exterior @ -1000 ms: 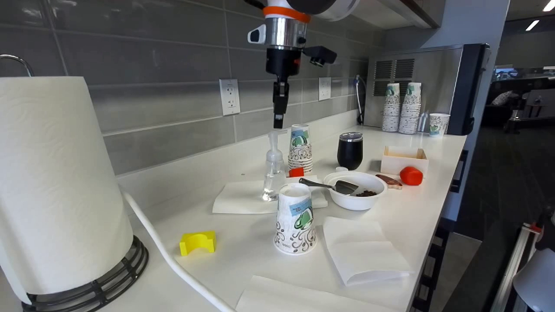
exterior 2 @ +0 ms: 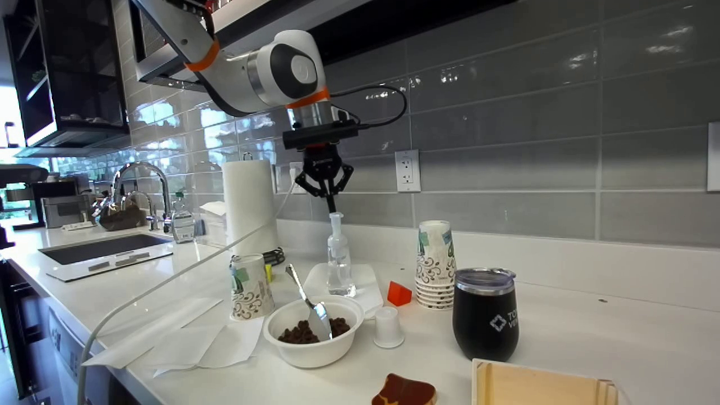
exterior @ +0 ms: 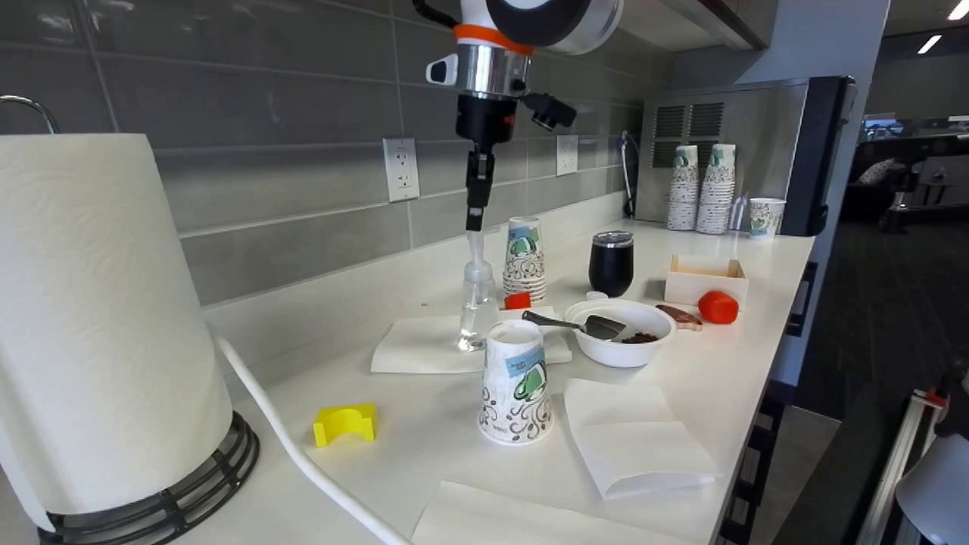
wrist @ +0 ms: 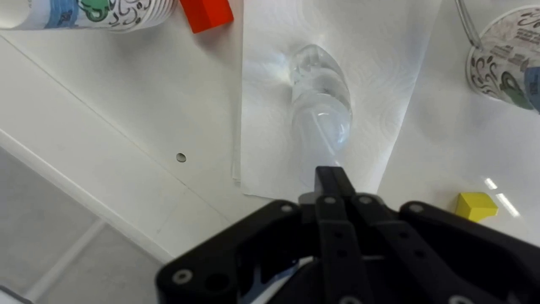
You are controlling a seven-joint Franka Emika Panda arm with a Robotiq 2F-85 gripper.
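Note:
A clear pump bottle (exterior: 477, 304) of clear liquid stands upright on a white paper towel (exterior: 413, 350) near the wall. My gripper (exterior: 474, 223) points straight down over the pump head, its tips at the head's top and seeming to touch it. Exterior view 2 shows the shut gripper (exterior 2: 331, 208) directly above the white pump top (exterior 2: 336, 219). In the wrist view the fingers (wrist: 331, 177) are pressed together and nothing shows between them; they hide the pump head, while the bottle body (wrist: 322, 106) extends beyond.
An upturned paper cup (exterior: 515, 390) and a white bowl (exterior 2: 310, 352) with a spoon stand near the bottle. Close by are stacked cups (exterior 2: 435, 263), a red block (exterior 2: 399, 293) and a black tumbler (exterior 2: 486, 317). A yellow block (exterior: 345, 423) lies toward the paper towel roll (exterior: 109, 318).
My gripper has come down slightly and shifted left in exterior view 1, from just above the pump head to its top. The bottle stands in the same place.

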